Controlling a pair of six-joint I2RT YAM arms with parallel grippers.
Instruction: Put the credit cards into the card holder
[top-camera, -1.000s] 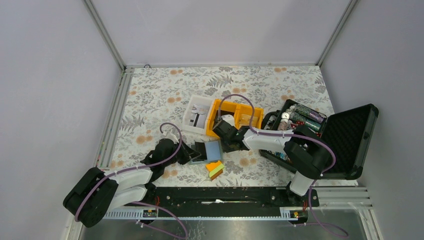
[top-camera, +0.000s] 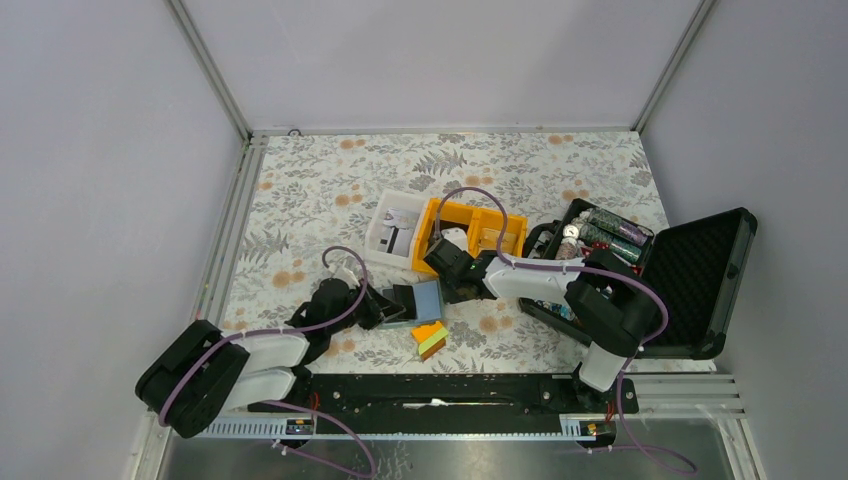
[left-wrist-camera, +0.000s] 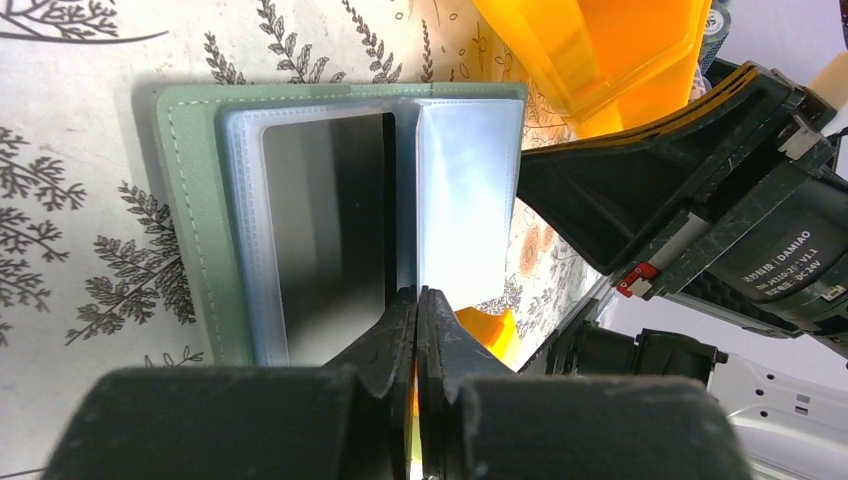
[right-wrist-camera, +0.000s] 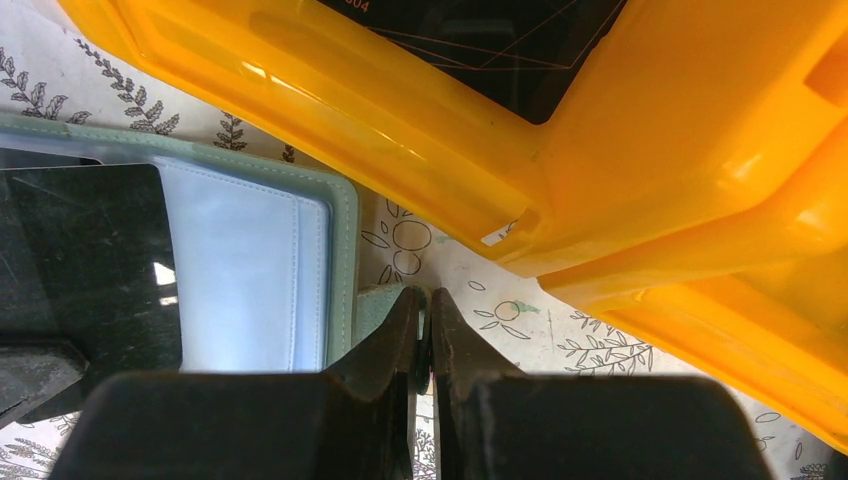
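Note:
The card holder (top-camera: 427, 300) lies opened out on the table, green outside with pale blue pockets (left-wrist-camera: 465, 200). A black card (right-wrist-camera: 90, 260) lies at its left half, with its rounded edge beside the blue panel. My left gripper is shut over the holder, its tips by the card's right side; another thin black card, seen edge-on, is held between them. In the right wrist view, a dark fingertip of the left gripper overlaps the card; contact is unclear. My right gripper is shut on a green tab (right-wrist-camera: 375, 308) at the holder's right edge.
A yellow bin (top-camera: 480, 220) with a black item inside stands close behind the holder, beside a white bin (top-camera: 392, 232). Just in front lies an orange and yellow object (top-camera: 430, 338). An open black case (top-camera: 600, 255) full of bottles occupies the right.
The left arm has shifted slightly to the right, most plainly at its elbow. My right arm stays nearly still, and the bins have not moved.

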